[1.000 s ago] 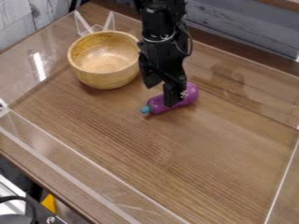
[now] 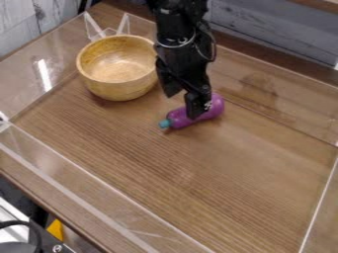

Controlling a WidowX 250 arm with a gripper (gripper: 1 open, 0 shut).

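Observation:
My black gripper (image 2: 185, 91) hangs at the upper middle, open, just above a purple object (image 2: 199, 115) with a teal tip, which lies diagonally on the wooden table. The gripper partly covers that object's upper side; whether they touch I cannot tell. A yellow bowl (image 2: 103, 71) sits to the left of the gripper, apart from it.
The wooden table (image 2: 169, 188) is clear in the lower half and on the right. A grey wall edges the upper right. A black cable and a small yellow item (image 2: 54, 228) are at the lower left, by the table's edge.

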